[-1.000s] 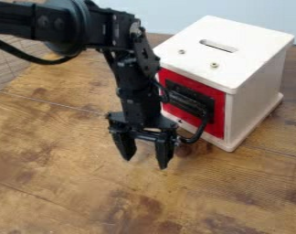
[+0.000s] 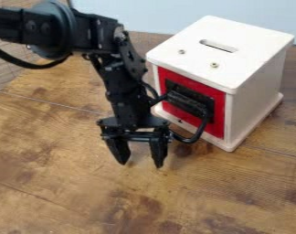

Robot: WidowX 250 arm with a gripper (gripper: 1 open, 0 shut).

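My black gripper (image 2: pixel 140 151) points down, low over the wooden surface, just in front and to the left of a white wooden box (image 2: pixel 248 91). Its two fingers stand apart, open, with nothing visible between them. The box has a slot and two small fasteners on top and a red front panel (image 2: pixel 214 128) with a dark part on it, partly hidden by my arm and its cable.
The brown wooden surface (image 2: pixel 78 192) is clear in front and to the left. A pale wall runs behind the box, and a tiled or bricked area shows at the far left edge.
My arm and gripper have shifted slightly to the left. The box has not moved.
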